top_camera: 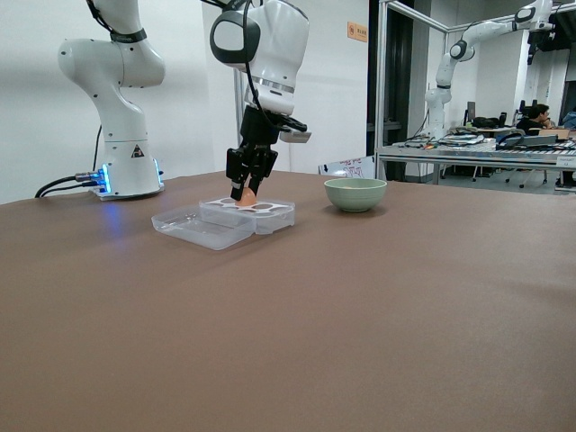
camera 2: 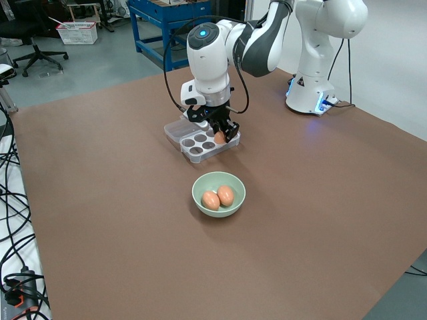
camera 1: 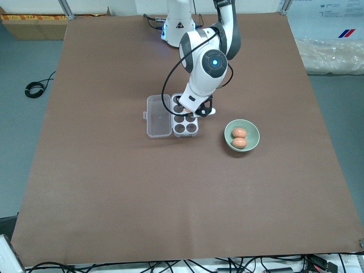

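Note:
My black gripper point(top_camera: 245, 184) is lowered onto the egg carton point(camera 2: 200, 151), a clear plastic box with a white holed tray and its lid point(camera 1: 158, 116) open flat beside it. An egg point(top_camera: 247, 197) sits between or just at the fingertips over a far compartment; whether the fingers grip it is unclear. A pale green bowl point(top_camera: 355, 194) stands apart from the carton, holding two brown eggs point(camera 2: 210, 200) point(camera 1: 239, 132).
The brown table point(camera 1: 182, 199) is clear in front and to both sides. The robot base point(top_camera: 130, 171) stands behind at the back edge. Black cables lie outside the table's edge.

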